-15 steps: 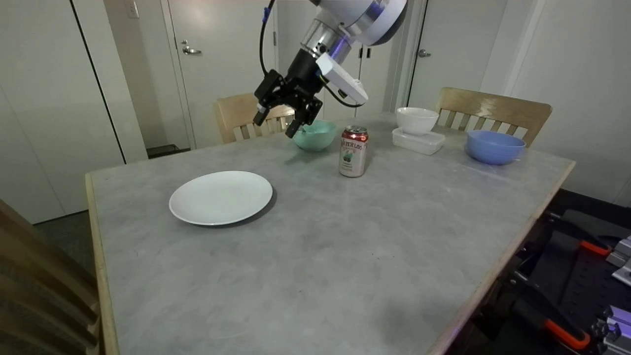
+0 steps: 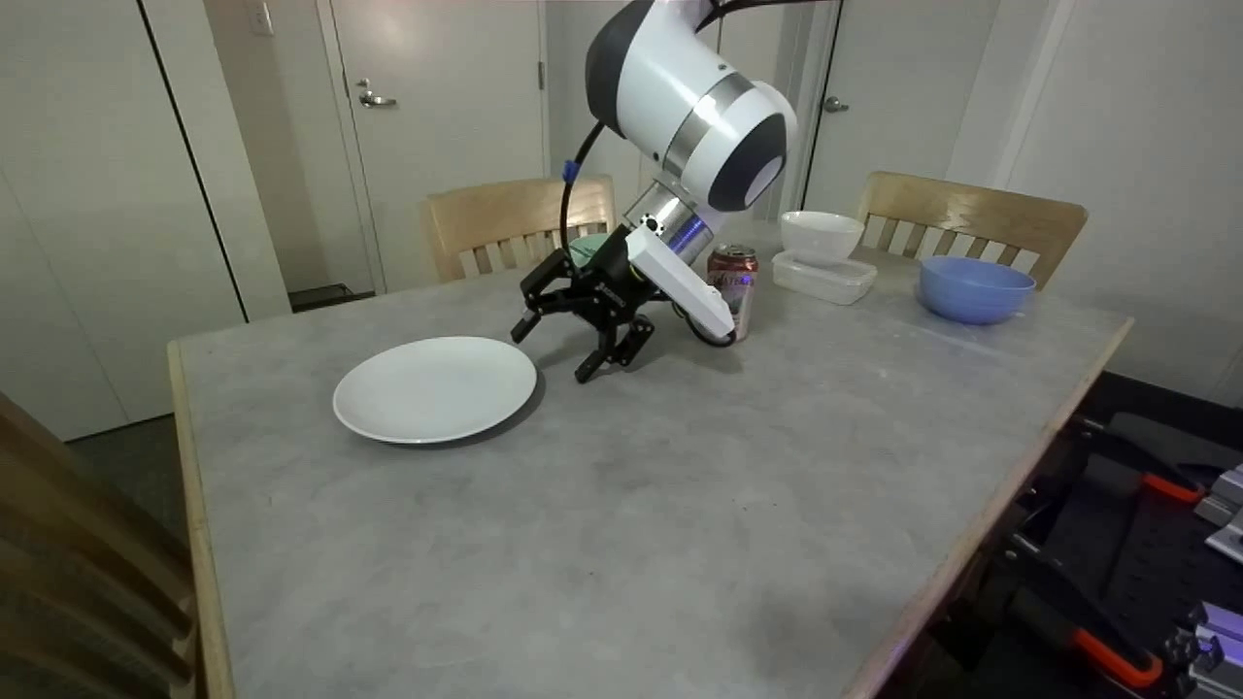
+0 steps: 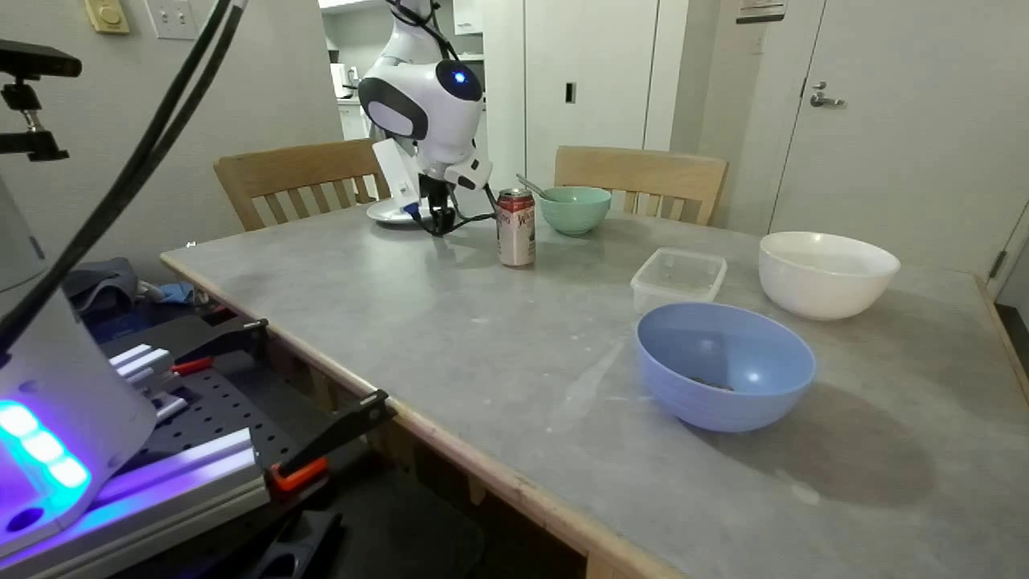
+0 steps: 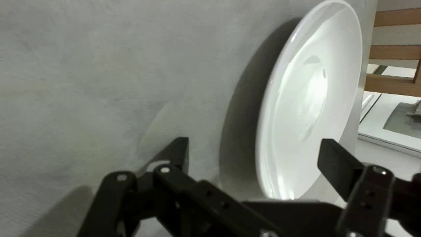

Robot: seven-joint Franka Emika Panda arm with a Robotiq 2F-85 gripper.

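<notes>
My gripper (image 2: 550, 351) is low over the table, its fingers spread wide and nothing held between them. Just beyond the fingertips lies a white plate (image 2: 434, 390), flat on the tabletop. In the wrist view the plate (image 4: 311, 102) fills the right side, and one finger (image 4: 340, 164) overlaps its near end in the picture while the other finger (image 4: 179, 154) has bare table behind it. A red and white can (image 2: 734, 274) stands upright behind the gripper, partly covered by the white piece on the arm; the can (image 3: 516, 228) shows whole in exterior view 2.
A green bowl (image 3: 575, 209) with a utensil stands behind the can. Farther along are a clear container (image 3: 680, 275), a white bowl (image 3: 827, 275) and a blue bowl (image 3: 725, 365) with something small inside. The table's front half (image 2: 606, 559) is bare.
The gripper has come down from above the green bowl to beside the plate, fingers still open. The can has shifted back and to the right, and looks turned. The plate has not moved.
</notes>
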